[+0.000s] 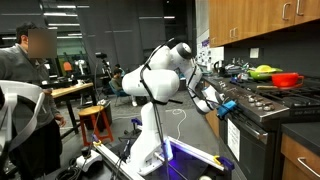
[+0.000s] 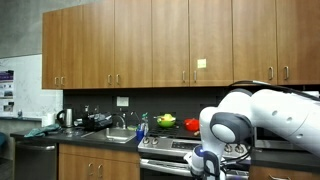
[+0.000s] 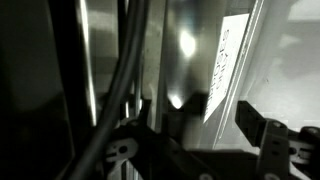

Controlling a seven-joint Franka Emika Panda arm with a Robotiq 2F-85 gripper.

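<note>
My gripper is open in the wrist view, its dark fingers standing apart at the lower left and lower right. Between and beyond them runs a shiny metal panel (image 3: 180, 60) with a white printed label (image 3: 228, 55) along its edge. Nothing is seen held. In exterior view 1, the arm's blue-marked end (image 1: 228, 107) is low at the front of the stove and oven (image 1: 252, 150). Whether the fingers touch the oven cannot be told. Exterior view 2 shows the arm in front of the same stove (image 2: 165, 147), its gripper hard to make out.
A red pot (image 1: 287, 79) sits on the stove top, with a bowl of green and yellow items (image 1: 262, 72) behind it. Wooden drawers (image 1: 300, 155) adjoin the oven. A person (image 1: 25, 85) stands at the left near an orange stool (image 1: 95, 120).
</note>
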